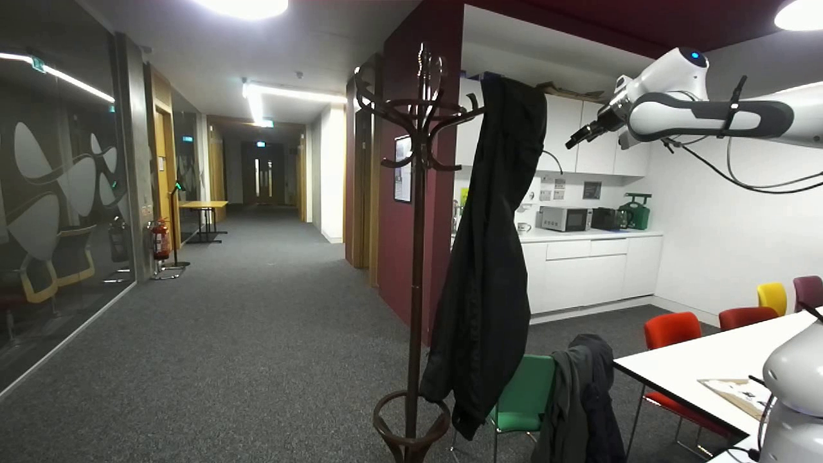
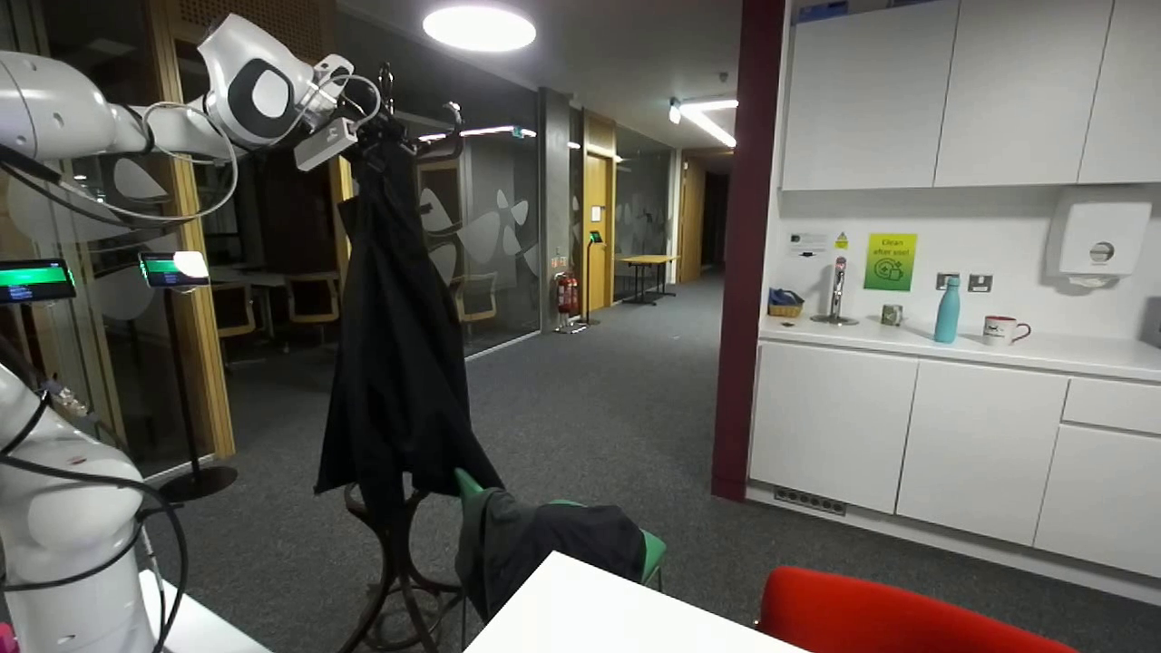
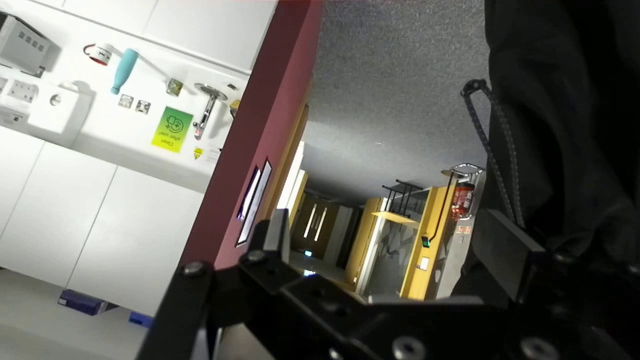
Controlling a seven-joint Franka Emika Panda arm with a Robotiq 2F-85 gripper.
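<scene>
A long black jacket [image 1: 494, 254] hangs from a hook of the dark wooden coat stand [image 1: 417, 254]. To its right, apart from it in exterior view 1, my gripper [image 1: 577, 139] points left at about the height of the jacket's upper part. The wrist view shows my gripper open, its fingers [image 3: 510, 253] wide apart with nothing held. The black jacket [image 3: 558, 120] fills the right side there, behind the right finger; whether they touch I cannot tell. From exterior view 2, the gripper overlaps the top of the jacket [image 2: 397, 348], so its fingers are hard to make out.
A green chair [image 1: 523, 390] draped with dark garments [image 1: 590, 393] stands below the jacket. The white table [image 1: 717, 355] is to the right, with red chairs [image 1: 672, 330] around it. Kitchen cabinets [image 2: 838, 424] line the wall. Open carpet lies left of the stand.
</scene>
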